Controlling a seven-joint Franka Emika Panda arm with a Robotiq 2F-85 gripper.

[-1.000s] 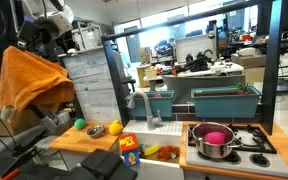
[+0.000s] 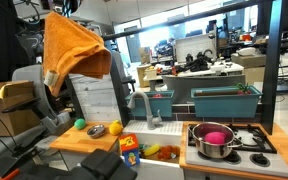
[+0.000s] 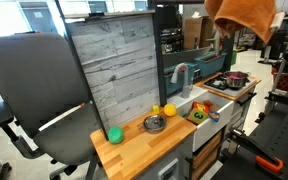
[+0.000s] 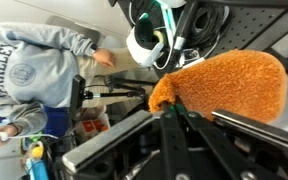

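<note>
An orange cloth [image 2: 72, 50] hangs high in the air at the upper left of exterior view 1, well above the counter. In exterior view 2 the same cloth [image 3: 246, 20] shows at the top right, cut off by the frame. My gripper is shut on the cloth; in the wrist view orange fabric [image 4: 229, 85] spreads out from between and beyond the fingertips. Exterior view 1 hides most of the gripper behind the cloth and the top edge.
Below stand a sink [image 2: 156, 129] with a faucet, a stove [image 2: 249, 150] and a pot [image 2: 214, 140] holding something pink. Colourful items lie in the sink. A green ball [image 3: 115, 134] and a metal bowl [image 3: 155, 123] rest on the wooden counter [image 3: 144, 150].
The cloth has risen a little and moved right with my gripper, from the left side of exterior view 1 to near its top. Things on the counter have not moved.
</note>
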